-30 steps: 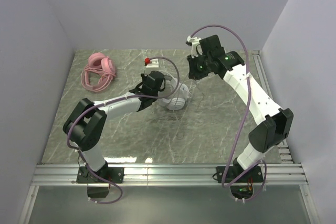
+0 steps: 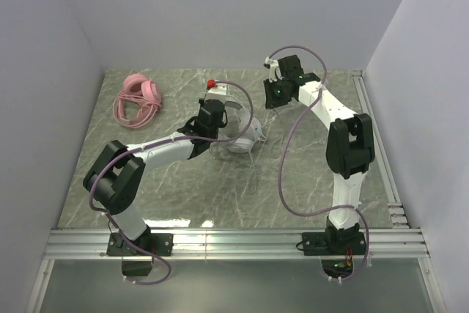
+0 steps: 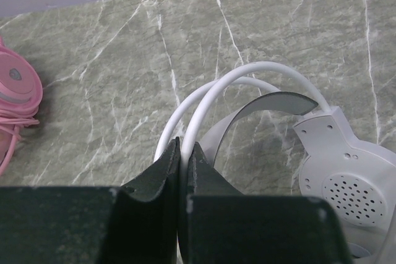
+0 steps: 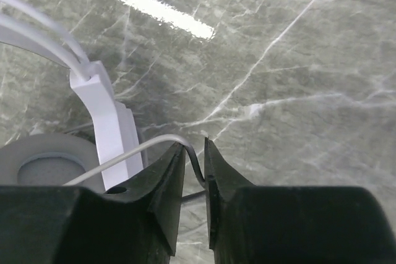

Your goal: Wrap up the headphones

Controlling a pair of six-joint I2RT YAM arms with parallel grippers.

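White headphones [image 2: 248, 133] stand on the marble table near its middle. In the left wrist view, my left gripper is shut on their white headband [image 3: 247, 69]; one perforated ear cup [image 3: 352, 196] shows at the right. My right gripper is slightly open beside the headphones. A thin white cable [image 4: 139, 148] crosses in front of the left finger and bends down into the narrow gap between the fingers. Whether the fingers touch the cable cannot be told. A round ear cushion [image 4: 49, 159] and a white arm of the headphones lie left of this gripper.
Pink headphones [image 2: 148, 91] with their pink cable bundled lie at the back left, clear of both arms. The front and right of the table [image 2: 308, 181] are bare. Walls enclose the left, back and right.
My right arm's elbow has swung left and toward the back, while its gripper has moved down and toward the back. The left arm has shifted slightly.
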